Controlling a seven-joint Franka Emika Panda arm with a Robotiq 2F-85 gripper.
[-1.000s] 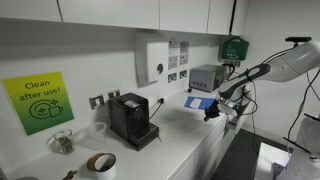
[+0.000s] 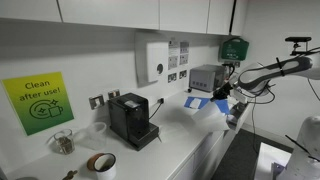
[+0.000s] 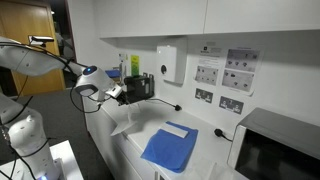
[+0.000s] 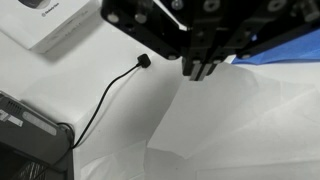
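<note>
My gripper is shut on a thin, whitish, partly see-through sheet [image 4: 205, 115]. In the wrist view, the sheet spreads down and outward from the fingertips. Seen from the second exterior view, the sheet [image 3: 126, 126] hangs beneath the gripper [image 3: 121, 101] near the counter's front edge. The first exterior view has the gripper [image 2: 219, 97] above the counter's far part, with the pale sheet [image 2: 210, 113] below it. Whether the sheet is cloth, paper or plastic, I cannot tell.
A blue cloth or mat [image 3: 172, 148] lies on the white counter [image 3: 205, 168], with a microwave [image 3: 278, 140] to its right. A black coffee machine [image 2: 132, 120] stands farther along, near cups [image 2: 102, 163]. A black cable [image 4: 100, 103] crosses the counter.
The gripper has risen from near the counter surface and shifted toward the far end. The pale sheet now hangs lifted below it.
</note>
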